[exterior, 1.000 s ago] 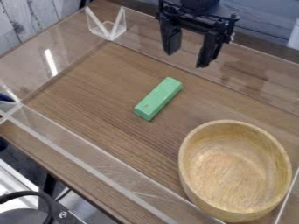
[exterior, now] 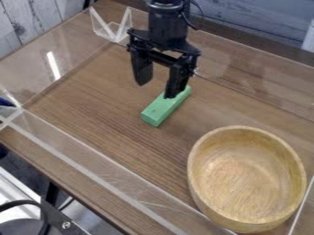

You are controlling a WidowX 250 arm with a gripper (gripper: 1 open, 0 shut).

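My black gripper [exterior: 164, 63] hangs over the upper middle of the wooden table, open, its fingers spread to left and right with no object seen held between them. Just below it and slightly right lies a flat green oblong block [exterior: 164, 107], set diagonally. A large empty beige round bowl [exterior: 245, 198] fills the lower right of the table.
A clear plastic piece [exterior: 112, 26] stands at the back left, by the table's edge. Black cables [exterior: 46, 223] show at the lower left corner, beyond the edge. The left and middle of the table are mostly clear.
My gripper has moved left and toward the front, from the back right to just above the green block. The block and bowl have not visibly moved.
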